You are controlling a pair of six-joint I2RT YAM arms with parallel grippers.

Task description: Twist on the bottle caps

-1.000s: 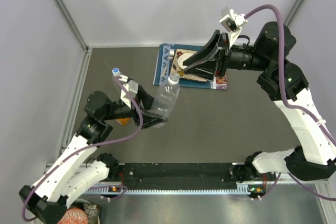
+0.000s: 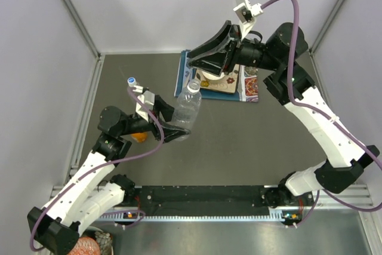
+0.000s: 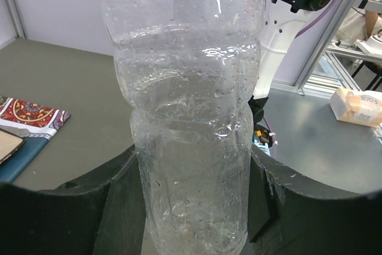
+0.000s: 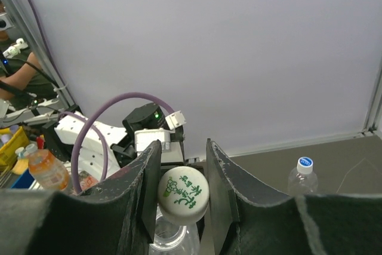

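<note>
My left gripper (image 2: 171,122) is shut on a clear plastic bottle (image 2: 186,111), which fills the middle of the left wrist view (image 3: 185,165). My right gripper (image 2: 194,61) is shut on a white cap (image 4: 183,195) with green print, held above and slightly behind the bottle's mouth in the top view; in the right wrist view the bottle shows just below it. Another bottle with a blue cap stands on the table at the back left.
An orange object (image 2: 139,137) lies partly hidden behind the left arm. Blue mats (image 2: 218,95) with a board and dish lie at the back centre. The right half of the grey table (image 2: 268,147) is clear.
Over the last second the right gripper moved left and slightly up in the top view. The left gripper with the bottle has shifted a little from where it was about a second ago.
</note>
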